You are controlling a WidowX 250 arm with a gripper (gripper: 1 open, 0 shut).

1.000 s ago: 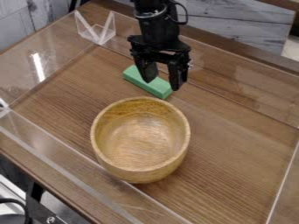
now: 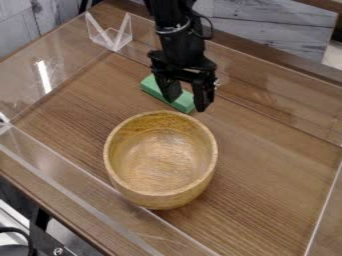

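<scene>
A black gripper (image 2: 183,84) hangs from the top centre of the camera view, low over a green block (image 2: 163,95), its fingers apart. The block lies on the wooden table (image 2: 274,160), partly covered by the gripper. I cannot tell whether the fingers touch it. Below them stands a tan oval bowl (image 2: 159,158), empty.
A clear plastic object (image 2: 110,35) is at the back left, another at the left edge. A grey marbled wall runs along the back. A black cable shows at the bottom left. The table's right side is clear.
The gripper has shifted slightly and sits lower over the green block, covering more of its right end.
</scene>
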